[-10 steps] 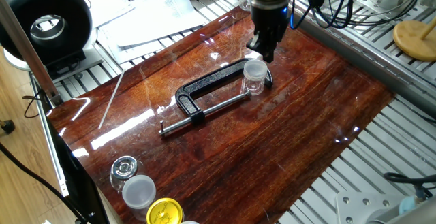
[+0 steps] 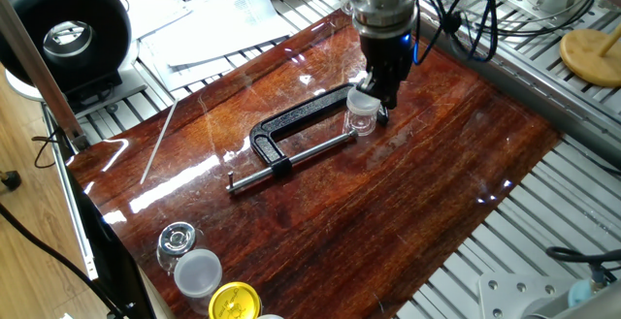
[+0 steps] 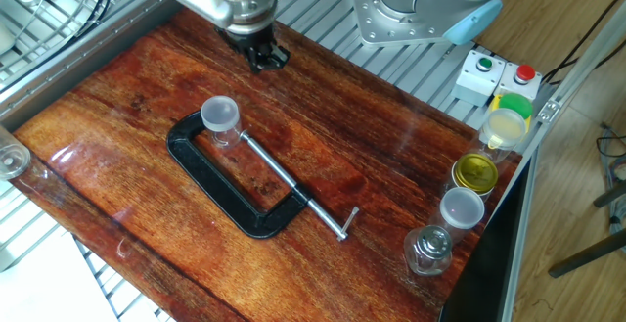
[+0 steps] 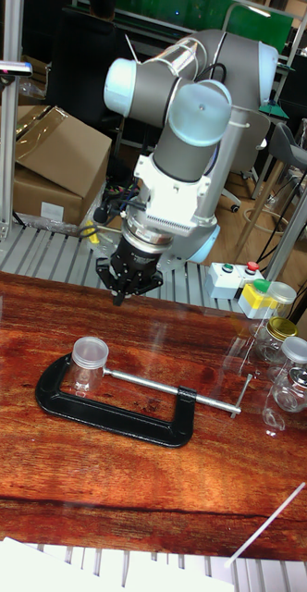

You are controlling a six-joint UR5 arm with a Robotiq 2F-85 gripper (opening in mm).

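Observation:
A clear jar with a frosted lid [image 2: 363, 102] stands upright inside the frame of a black C-clamp [image 3: 217, 187], by the end of its screw, in exterior view 2. The clamp lies flat on the wooden board, its steel screw [image 4: 150, 383] pointing towards the other jars in exterior view 3. Above the board hangs my black gripper [image 2: 379, 94], partly overlapping the lid in exterior view 1. Exterior view 2 shows the gripper [image 3: 268, 65] apart from that jar. Its fingertips appear spread, with nothing visible between them.
Several jars line one end of the board, including a gold-lidded one [image 3: 476, 172], a frosted-lidded one [image 3: 462, 207] and a silver-topped one [image 3: 430, 245]. A thin white strip [image 2: 158, 144] lies near the board's edge. Bare wood [image 2: 427, 183] is free beside the clamp.
In exterior view 1 my gripper has shifted slightly right and lower in the picture, its fingers now overlapping the jar's lid. The clamp and jars stay put.

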